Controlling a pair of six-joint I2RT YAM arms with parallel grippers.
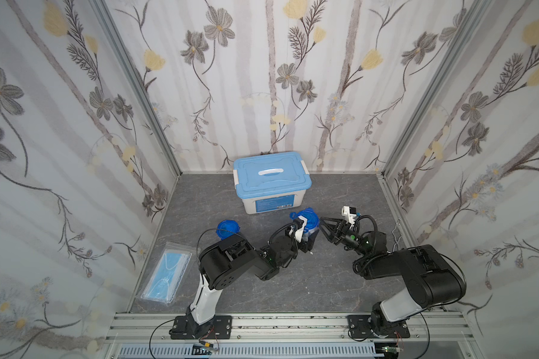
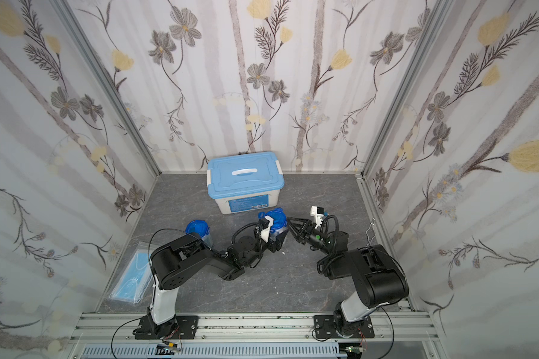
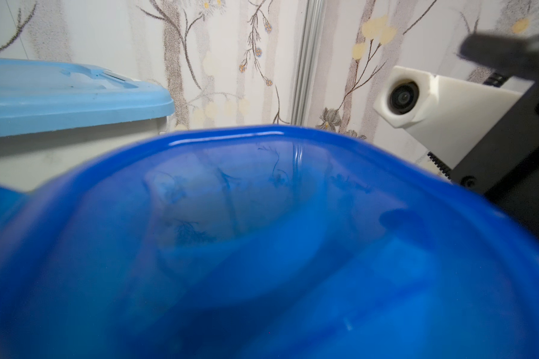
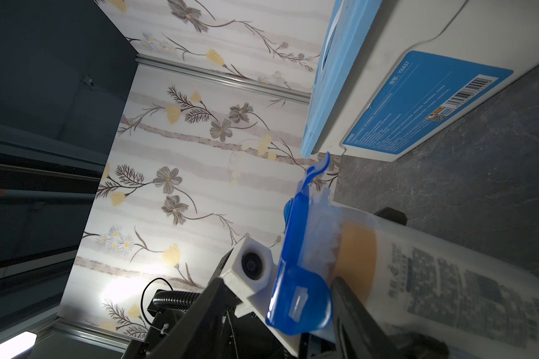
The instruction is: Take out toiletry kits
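Observation:
A translucent kit cup with a blue lid (image 1: 308, 217) stands in front of the storage box, with my left gripper (image 1: 308, 239) on its near side. In the right wrist view, dark left fingertips (image 4: 392, 215) show on either side of the pale, printed cup body (image 4: 455, 281). The blue lid (image 3: 251, 239) fills most of the left wrist view and hides those fingers there. My right gripper (image 1: 328, 228) stands just right of the cup. Its blurred fingers (image 4: 356, 323) are apart, with the lid's blue tab (image 4: 299, 302) in front of the gap.
The white storage box (image 1: 272, 173) with its light blue lid stands shut at the back. A second blue-lidded cup (image 1: 227, 228) is at the left. A bagged blue mask pack (image 1: 166, 275) lies at the front left. The front middle floor is clear.

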